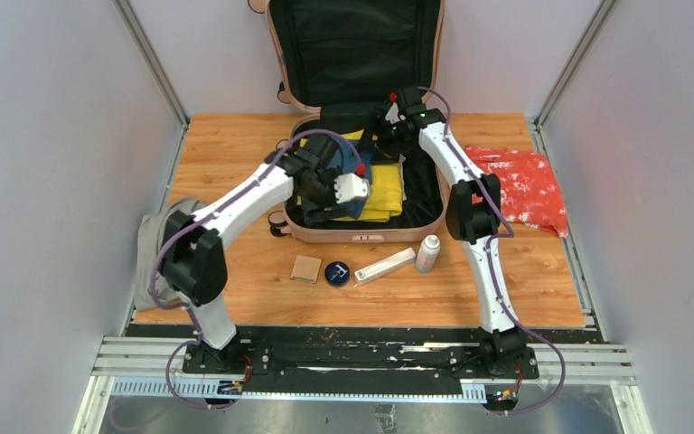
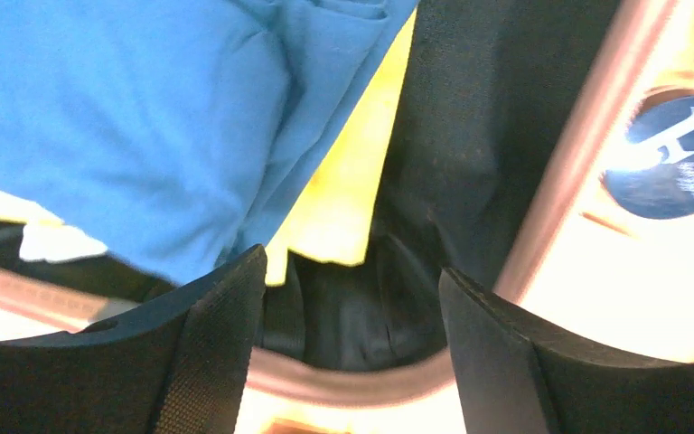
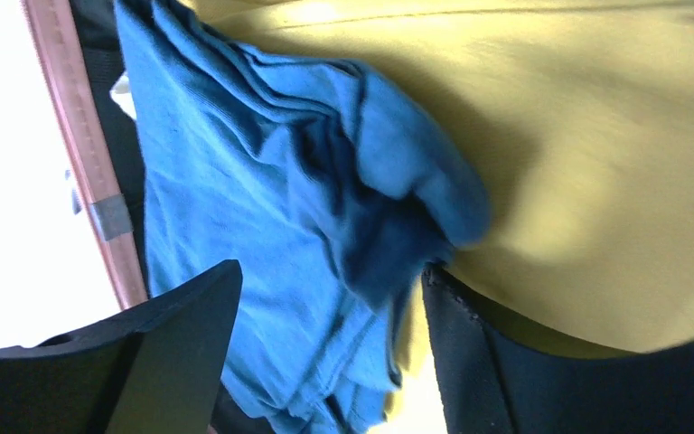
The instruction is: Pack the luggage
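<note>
The open suitcase (image 1: 361, 237) holds folded yellow cloth (image 1: 385, 194) with a blue garment (image 1: 354, 161) lying over its left part. In the left wrist view my left gripper is part open above the case's dark lining, near one end of the blue garment (image 2: 135, 127); its fingers have nothing between them. My right gripper stands open over a bunched fold of the blue garment (image 3: 262, 190), at the yellow cloth's edge. In the top view the arms hide both sets of fingertips in part.
In front of the case lie a tan box (image 1: 306, 269), a dark round tin (image 1: 337, 274), a long white box (image 1: 385, 267) and a white bottle (image 1: 427, 254). Red patterned cloth (image 1: 520, 185) is on the right, a grey bag (image 1: 156, 258) on the left. The lid (image 1: 356, 54) stands raised.
</note>
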